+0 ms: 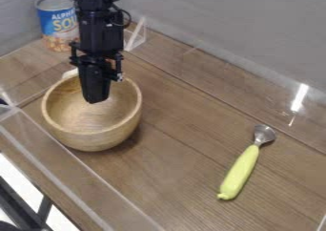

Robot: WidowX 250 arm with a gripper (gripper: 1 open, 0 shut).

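A black gripper (94, 79) hangs from the top of the camera view over a wooden bowl (93, 129), its lower end inside the bowl's outline near the back. Whether its fingers are open or shut, and whether anything is between them, I cannot tell. A spoon with a pale yellow-green handle (239, 170) lies on the counter at the right.
A can with a blue label (57, 21) stands behind the bowl at the back left. The wooden counter (197, 111) is clear between bowl and spoon. Grey walls bound the back and right; the counter's edge runs along the lower left.
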